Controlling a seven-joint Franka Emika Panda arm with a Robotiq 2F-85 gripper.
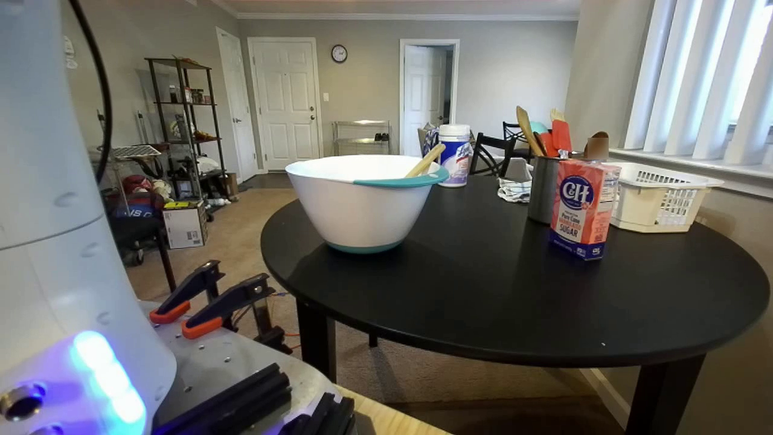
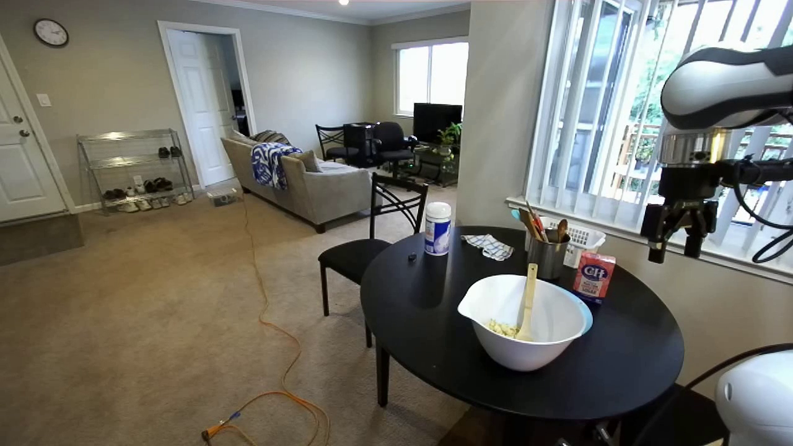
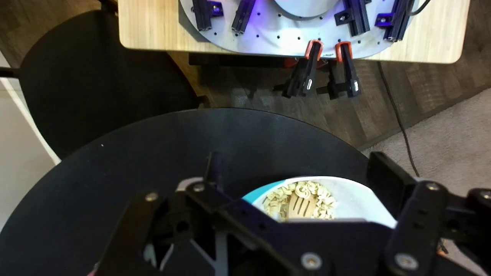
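A white mixing bowl with teal trim stands upright on the round black table. Pale pasta pieces lie inside it, and a wooden fork leans on its rim, prongs down among them. High above the table, apart from everything on it, hangs my gripper, open and holding nothing. From the wrist view, the bowl is partly hidden behind the gripper's dark body, with the fork's prongs showing on the pasta.
A sugar box, a metal utensil holder, a white basket, a cloth and a wipes canister stand or lie around the table's far side. Clamps jut from my base. The table's near right part is bare.
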